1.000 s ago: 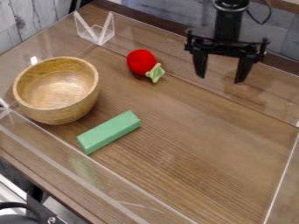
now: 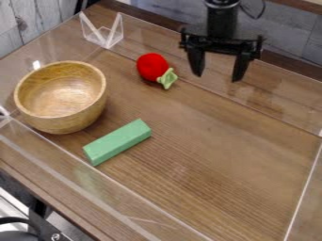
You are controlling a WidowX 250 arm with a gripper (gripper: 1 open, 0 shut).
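Note:
My black gripper (image 2: 219, 58) hangs at the top centre of the camera view, its two fingers spread wide and open, with only bare table showing between them. Left of it lies a red round object with a pale green leafy part (image 2: 154, 68), apart from the fingers. A wooden bowl (image 2: 59, 98) stands at the left, and a green block (image 2: 117, 142) lies below and right of the bowl.
A small clear plastic piece (image 2: 104, 32) stands at the top left. The wooden table (image 2: 214, 179) is bare across the middle, right and front. A grey tiled wall runs along the back right, behind the gripper.
My gripper has moved left, toward the red object, compared with a second ago. The objects on the table have not moved.

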